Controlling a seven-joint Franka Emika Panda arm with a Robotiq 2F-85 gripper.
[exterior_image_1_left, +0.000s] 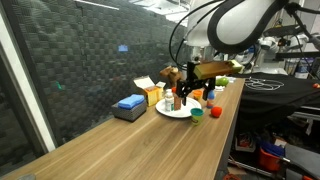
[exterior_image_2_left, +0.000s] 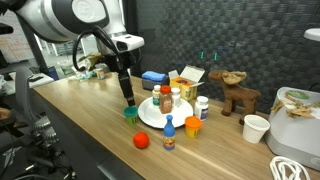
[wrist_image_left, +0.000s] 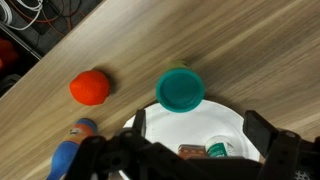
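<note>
My gripper is open, its dark fingers (wrist_image_left: 139, 122) wide apart with nothing between them. It hangs above the near rim of a white plate (exterior_image_2_left: 146, 114). Just off that rim stands a green cup (wrist_image_left: 180, 90), ahead of the fingers in the wrist view. On the plate (wrist_image_left: 160, 127) are several small bottles, among them a red-brown one (exterior_image_2_left: 165, 98) and a white one (exterior_image_2_left: 176, 97). A red ball-like object (wrist_image_left: 90, 87) and a blue bottle with an orange part (wrist_image_left: 72, 147) lie to the left in the wrist view.
Around the plate are an orange cup (exterior_image_2_left: 193, 126), a white cup (exterior_image_2_left: 255, 128), a brown toy animal (exterior_image_2_left: 234, 92), a yellow box (exterior_image_2_left: 188, 78) and a dark bin with blue contents (exterior_image_1_left: 130, 108). Bare wood (exterior_image_1_left: 120, 150) stretches along the table's left in exterior view 1.
</note>
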